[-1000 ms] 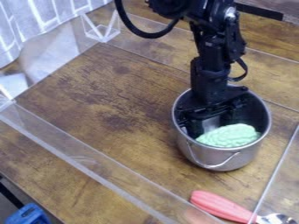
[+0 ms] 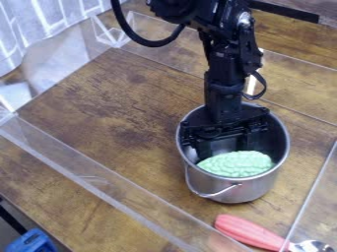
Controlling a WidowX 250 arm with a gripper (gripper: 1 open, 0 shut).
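Note:
A steel pot point(image 2: 232, 191) stands on the wooden table at the right, with a pale green textured oblong object point(image 2: 237, 164) lying inside it. My black gripper point(image 2: 218, 138) reaches down from above into the pot, beside the green object toward the back and left. Its fingertips are dark and hidden within the pot, so whether they grip the wall or anything else cannot be told.
A pink-handled utensil point(image 2: 254, 233) lies at the front right. Clear plastic edges cross the table. A blue object point(image 2: 32, 242) sits at the lower left, and a white cloth point(image 2: 33, 30) at the upper left. The table's left middle is clear.
The pot, the green object in it and my gripper have shifted left and slightly toward the front over the last second.

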